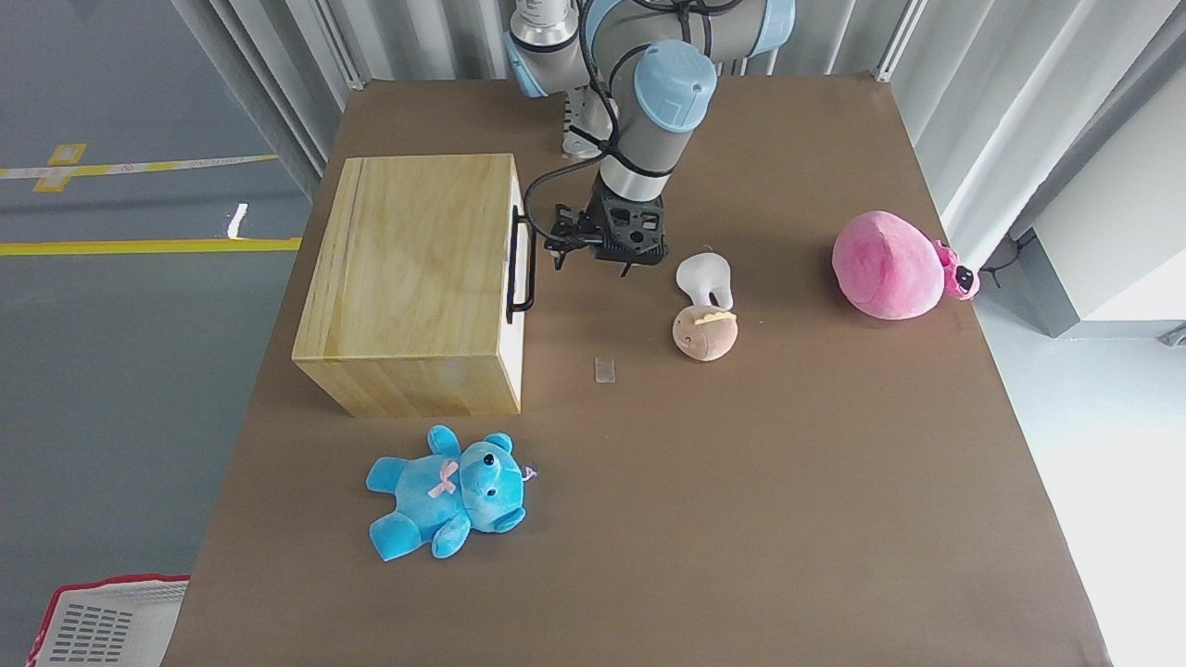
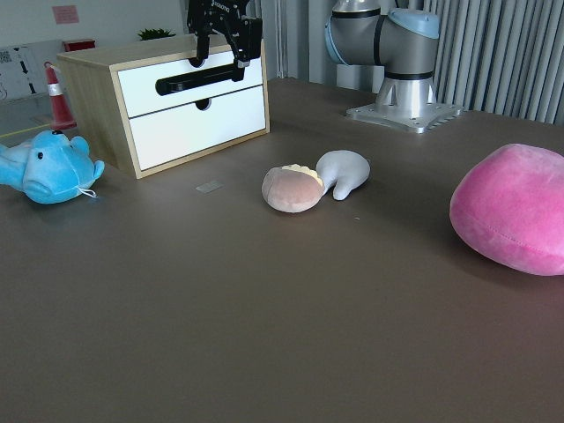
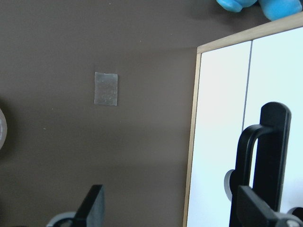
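A wooden two-drawer cabinet [image 1: 408, 267] with white fronts [image 2: 196, 131] stands at the table's left, a black handle [image 3: 272, 142] on its upper drawer. My gripper [image 1: 591, 256] hangs just beside the handle on the drawer side, high in the left view [image 2: 220, 48]; in the wrist view my fingers [image 3: 90, 208] stand apart at the bottom, open, the handle near the right one. I cannot tell whether they touch it.
A blue bear [image 1: 445, 495] lies in front of the cabinet. A white-and-beige plush [image 1: 705, 332] lies right of it, a pink plush [image 1: 889, 267] near the right edge. A small clear patch [image 1: 605, 371] is on the table, whose front half is mostly clear.
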